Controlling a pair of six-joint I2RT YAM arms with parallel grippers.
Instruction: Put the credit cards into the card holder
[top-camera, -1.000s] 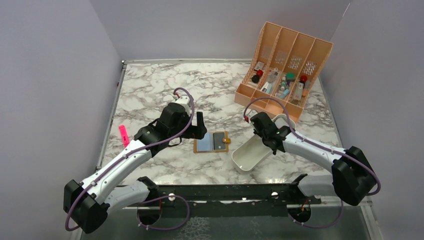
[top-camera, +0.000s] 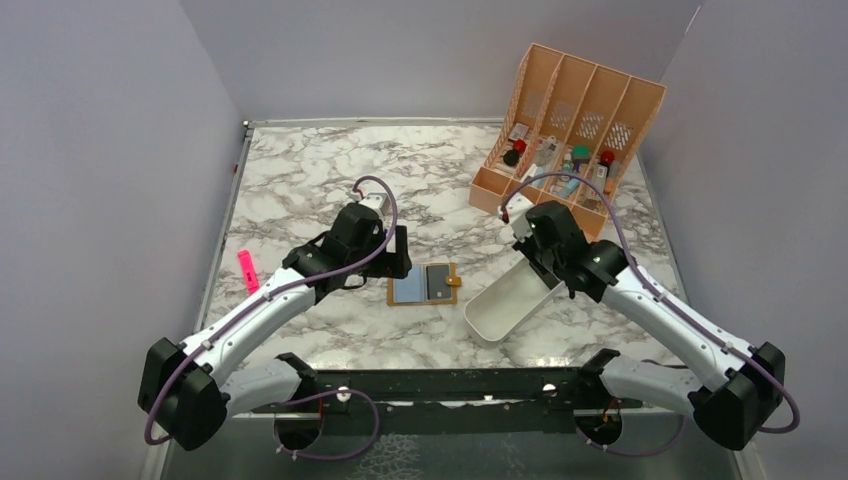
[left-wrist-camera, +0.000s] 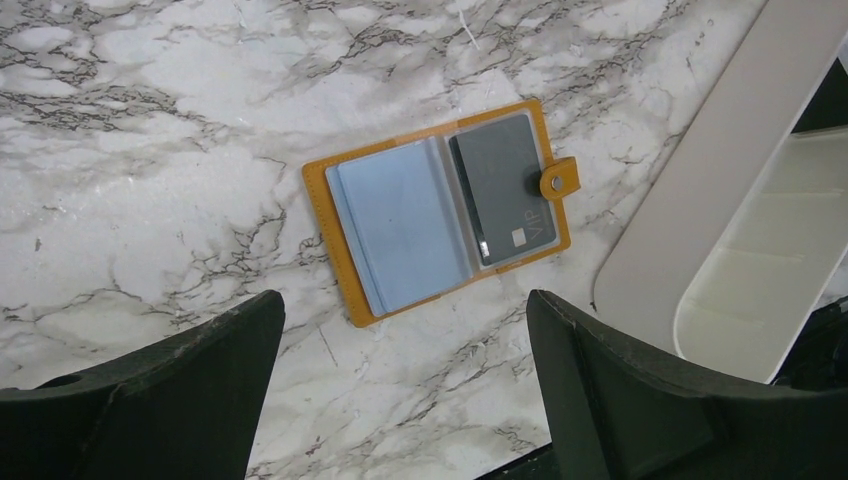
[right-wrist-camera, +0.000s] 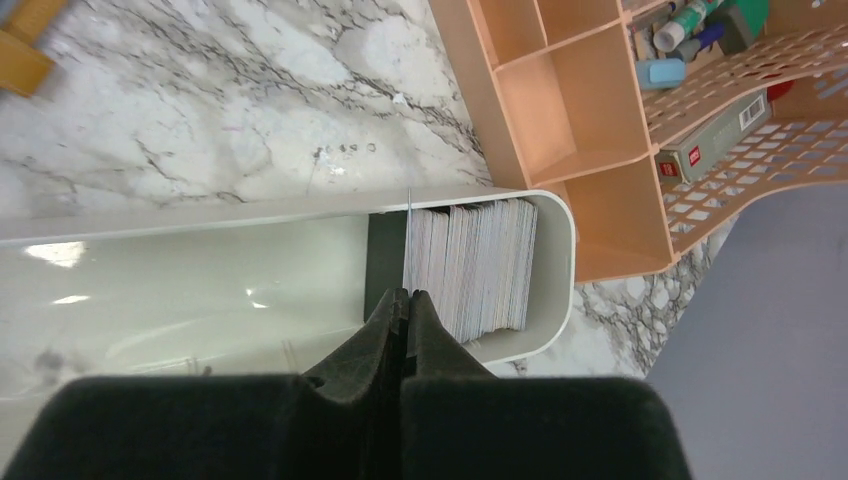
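An open tan card holder (left-wrist-camera: 345, 265) lies flat on the marble table, a blue sleeve in its left half. A grey card (left-wrist-camera: 508, 190) marked VIP sits in its right half, near the snap tab. Above the holder, my left gripper is open and empty. In the right wrist view my right gripper is shut on a thin card (right-wrist-camera: 409, 235), seen edge-on above the white box. Behind it in the box are a tight row of cards (right-wrist-camera: 475, 260) and a dark upright surface (right-wrist-camera: 384, 260).
The long white box (top-camera: 484, 328) stands right of the holder. An orange organizer (top-camera: 485, 190) with several small items is at the back right. A pink object (top-camera: 248, 271) lies far left. Marble left of and behind the holder is clear.
My right gripper rose and moved right. The left gripper shifted slightly, still open.
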